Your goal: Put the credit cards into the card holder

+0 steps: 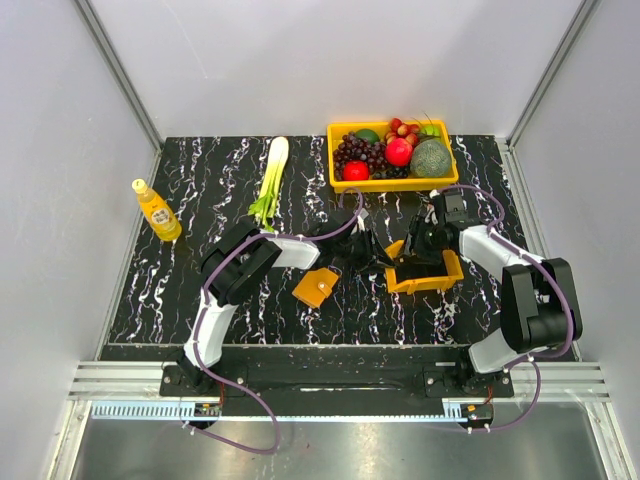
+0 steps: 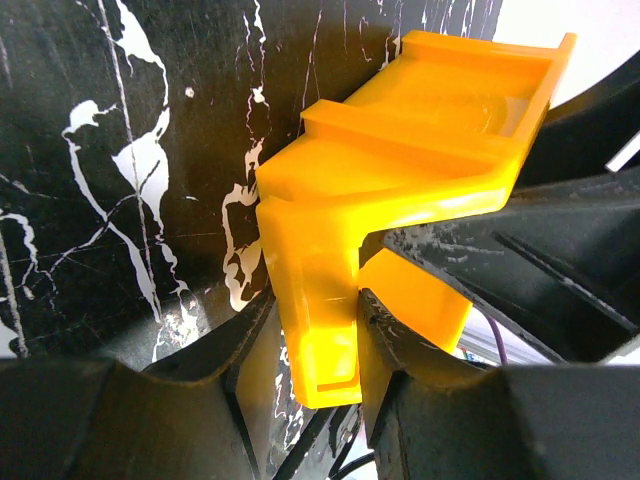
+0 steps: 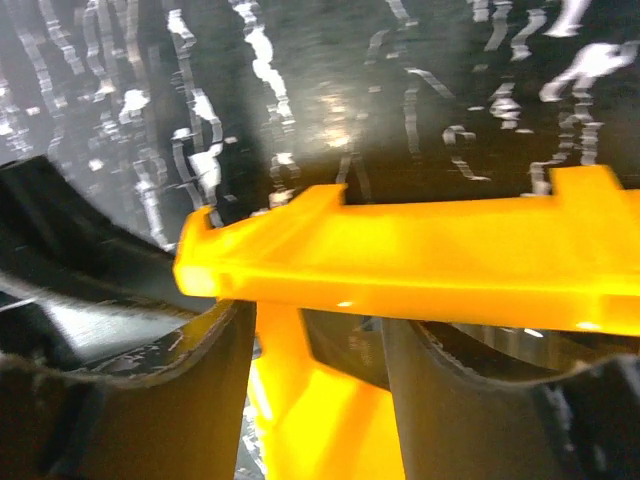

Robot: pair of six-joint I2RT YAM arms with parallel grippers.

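A yellow holder (image 1: 420,282) with a black interior sits at the centre right, angular in shape. My left gripper is shut on its yellow end piece, which fills the space between the fingertips in the left wrist view. My right gripper is part open over the holder, its fingertips near the yellow rim (image 3: 430,255); whether it touches anything is unclear. An orange card case (image 1: 310,293) with a round clasp lies to the left. I cannot make out separate cards.
A yellow crate (image 1: 350,185) of fruit stands at the back, with celery (image 1: 272,175) beside it and a yellow bottle (image 1: 160,210) at the far left. The dark marbled top is clear at front left.
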